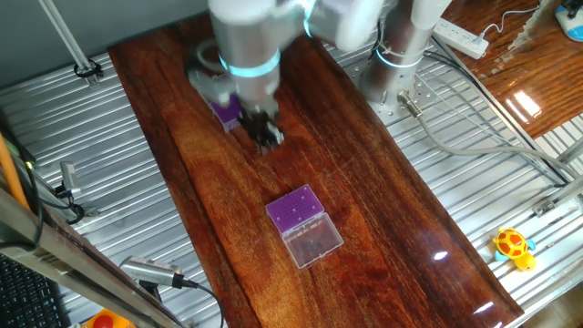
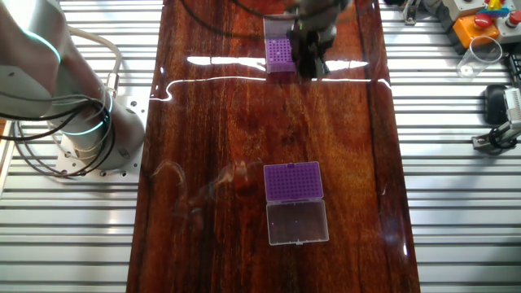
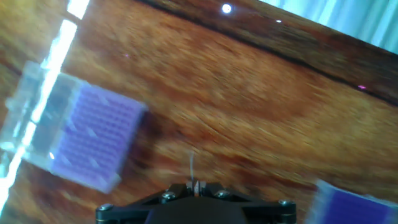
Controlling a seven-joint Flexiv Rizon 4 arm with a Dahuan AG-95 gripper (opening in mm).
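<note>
My gripper (image 1: 270,141) hangs over the far part of the brown table, blurred, beside the far purple rack box (image 1: 226,115). In the wrist view its fingers come together at the bottom centre, and a thin pale sliver (image 3: 191,164) sticks out from between them; what it is cannot be made out. A second purple rack box (image 1: 296,209) lies nearer the middle of the table, its clear lid (image 1: 314,241) folded open with small dark bits seen there. From the other side, the far box (image 2: 280,55) is partly behind the arm, while the near box (image 2: 293,181) shows fully.
Bare wood (image 2: 236,122) separates the two boxes. Outside the table, a clear cup (image 2: 479,59) stands on the slatted metal surface, and a toy turtle (image 1: 512,244) sits at the right. The arm's cables loop near its base.
</note>
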